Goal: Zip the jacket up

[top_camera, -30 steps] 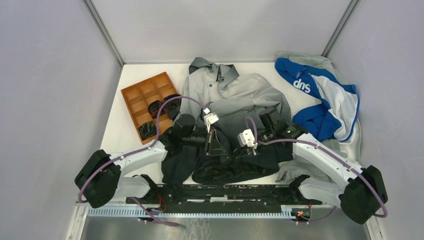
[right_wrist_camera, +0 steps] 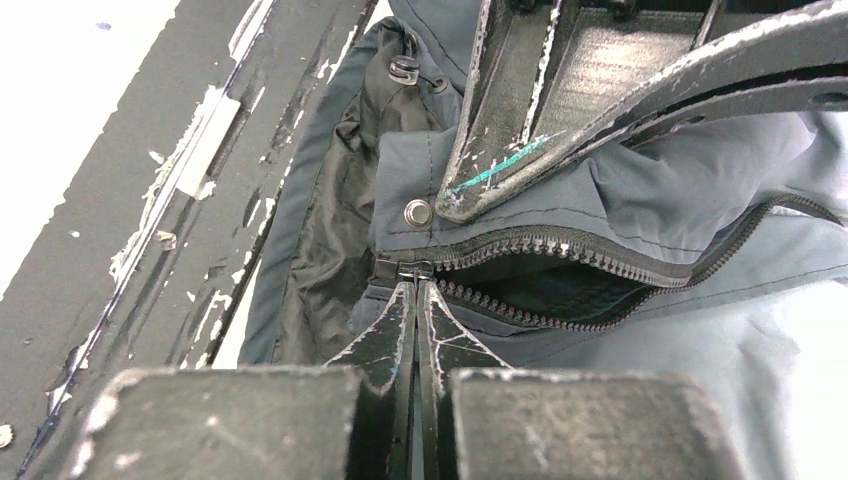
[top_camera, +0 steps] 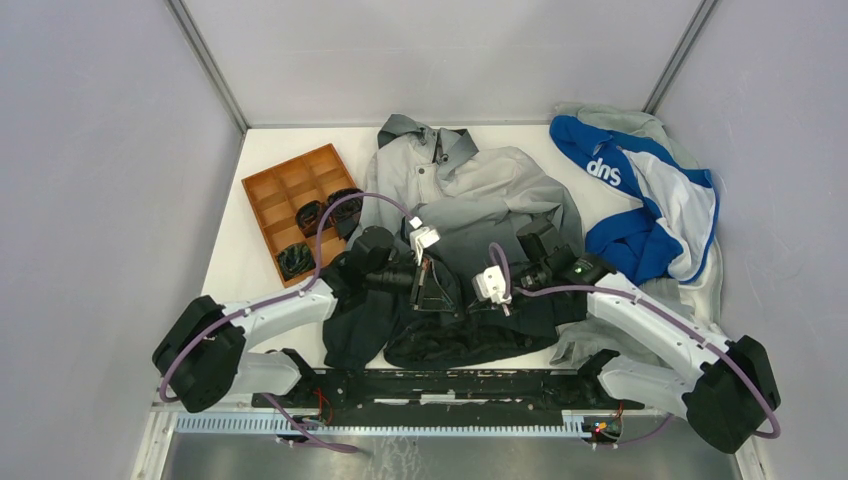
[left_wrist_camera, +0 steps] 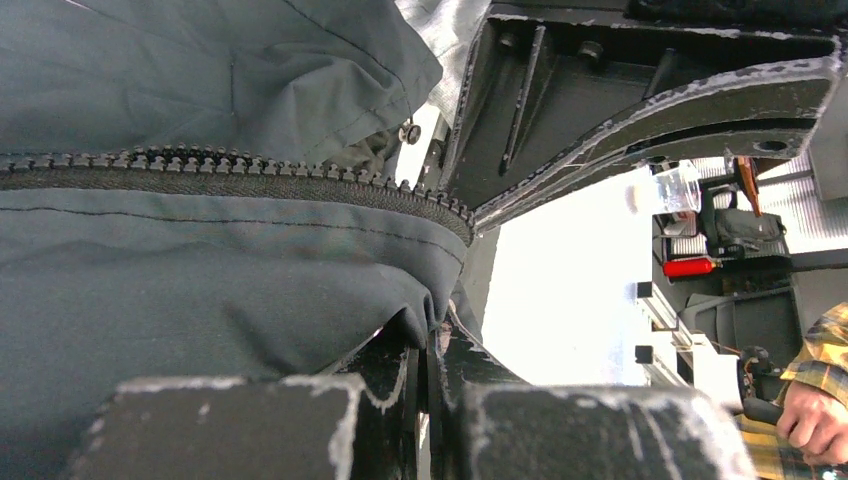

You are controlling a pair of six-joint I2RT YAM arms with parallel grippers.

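Observation:
The grey jacket (top_camera: 510, 178) lies spread over the table, its collar at the back and its dark hem toward the front edge. In the left wrist view, my left gripper is shut on the jacket's dark fabric, just below the end of a row of zipper teeth (left_wrist_camera: 270, 172). My right gripper is shut, its tips at the dark metal piece (right_wrist_camera: 405, 269) at the zipper's bottom end. Whether anything thin is pinched there cannot be made out. Beyond that piece, the two tooth rows (right_wrist_camera: 560, 250) spread apart around an opening.
A wooden compartment box (top_camera: 290, 190) with dark items stands at the left. A blue and white garment (top_camera: 640, 190) is heaped on the right, over grey cloth. A snap button (right_wrist_camera: 418, 212) sits near the zipper's end. Both grippers are close together at the front.
My right gripper has shifted slightly left and toward the table's front, closer to the left one. The left arm has barely moved, and the jacket looks the same.

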